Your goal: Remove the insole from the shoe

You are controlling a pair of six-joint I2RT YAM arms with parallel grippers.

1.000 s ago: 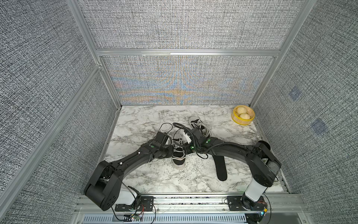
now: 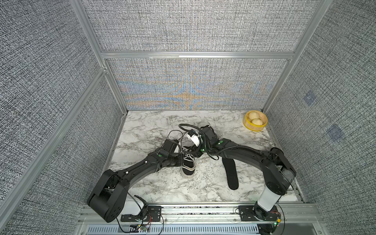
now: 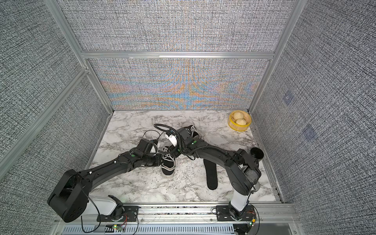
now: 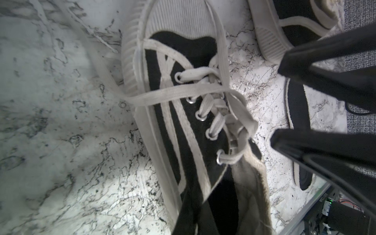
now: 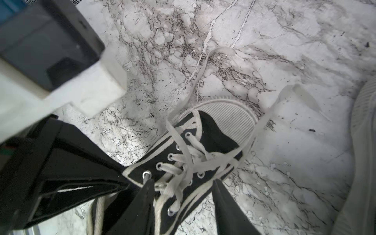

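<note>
A black canvas shoe with white laces (image 5: pixel 184 156) lies on the table, its toe away from the robot base. My left gripper is shut at the shoe's side, the collar edge running in between its fingertips. In the right wrist view, its dark fingers (image 5: pixel 90 176) meet that edge. My right gripper stands open over the laces and shoe opening, nothing held between its fingers. To the right, a black insole with a pale edge (image 2: pixel 231 176) lies flat and loose on the table. The shoe's inside is dark and partly hidden, so I cannot tell if an insole is there.
Behind the right arm sits a second shoe (image 3: pixel 193 131), partly covered. A yellow basket with buns (image 2: pixel 255 120) stands at the back right, and a black cup (image 3: pixel 256 153) near the right wall. Loose laces trail on the table. The back left is clear.
My right gripper has shifted slightly back and to the left over the shoe, hiding more of the second shoe. The shoe has shifted slightly. The left arm and loose insole look nearly still.
</note>
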